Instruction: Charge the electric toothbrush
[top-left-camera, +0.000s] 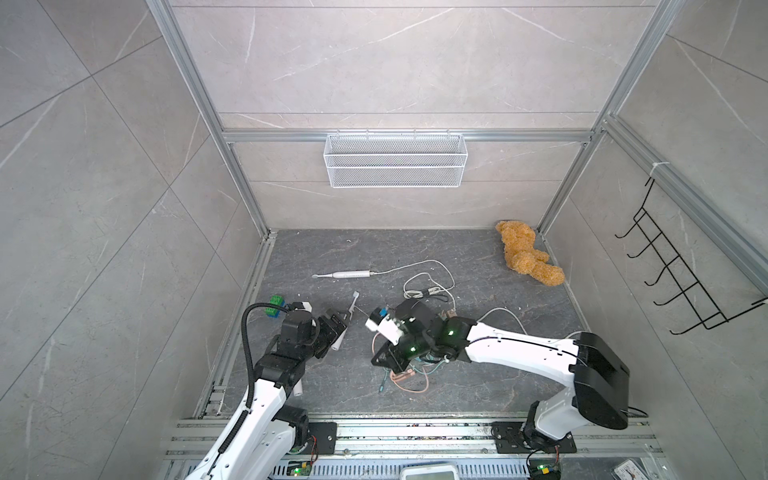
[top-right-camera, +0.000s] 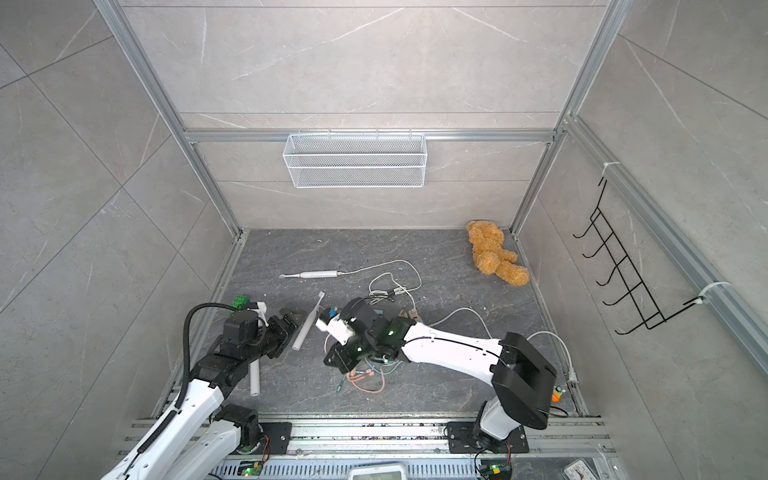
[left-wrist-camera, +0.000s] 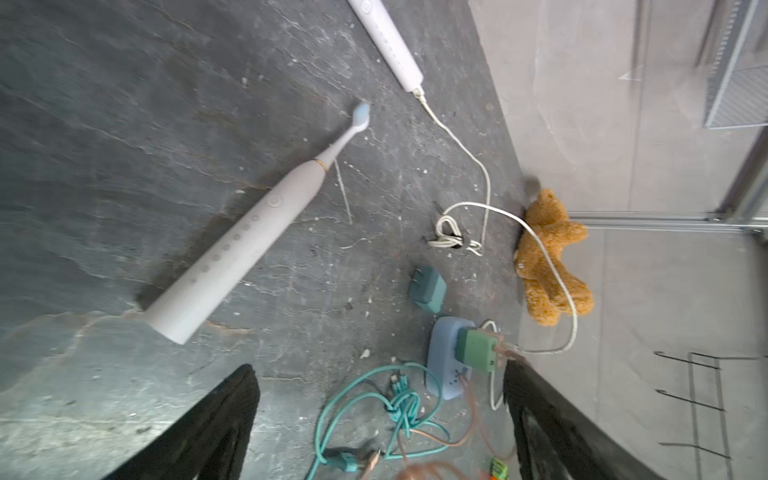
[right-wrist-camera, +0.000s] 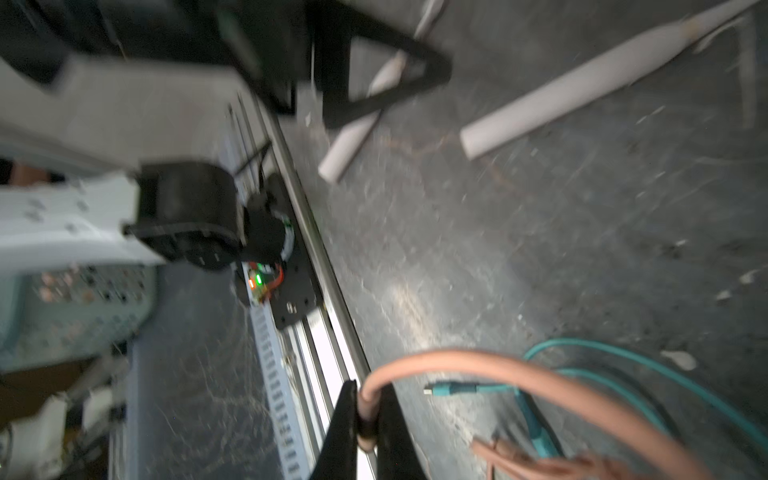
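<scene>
A white electric toothbrush (left-wrist-camera: 240, 244) lies loose on the dark table, brush head pointing away. My left gripper is open with nothing between its fingers, next to that toothbrush. My right gripper is shut on the pink cable (right-wrist-camera: 480, 360), which arcs up from a bundle on the table. Behind, a second toothbrush (top-left-camera: 349, 274) has a white cable at its base. A third white toothbrush (right-wrist-camera: 349, 148) lies at the front left. Both a blue power strip (left-wrist-camera: 440, 356) with a green adapter (left-wrist-camera: 477, 349) in it and a loose teal adapter (left-wrist-camera: 428, 289) show in the left wrist view.
A coiled teal cable (left-wrist-camera: 404, 408) lies near the power strip. The brown teddy bear (top-left-camera: 528, 254) sits at the back right. Above the back hangs a white wire basket (top-left-camera: 395, 161), with a black hook rack (top-left-camera: 680, 272) on the right wall. The back left table is mostly clear.
</scene>
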